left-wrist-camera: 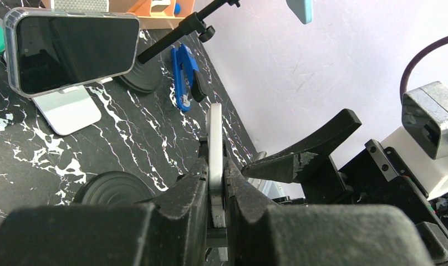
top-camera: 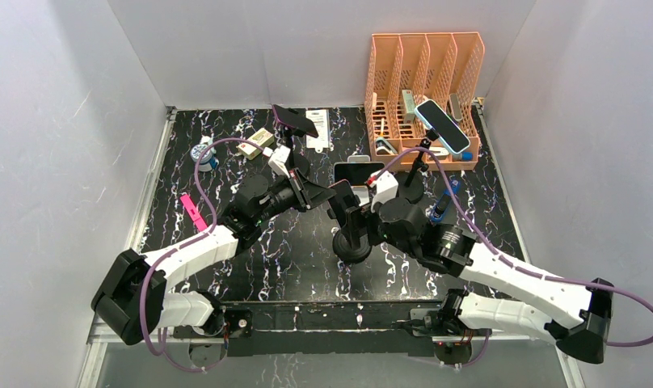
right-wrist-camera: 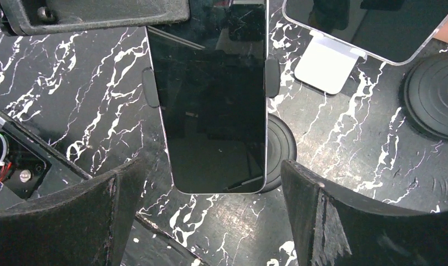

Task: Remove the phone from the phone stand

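An upright phone with a black screen sits in side clamps of a stand whose round base rests at the centre front; in the left wrist view it shows edge-on. My left gripper is shut on the phone's upper part, coming from the left. My right gripper is open just in front of the screen, one finger either side of the phone's lower end, from this view.
Behind lies another phone on a white stand. A tall-stand phone, a blue tool and an orange organiser are at the right rear. A pink item lies left.
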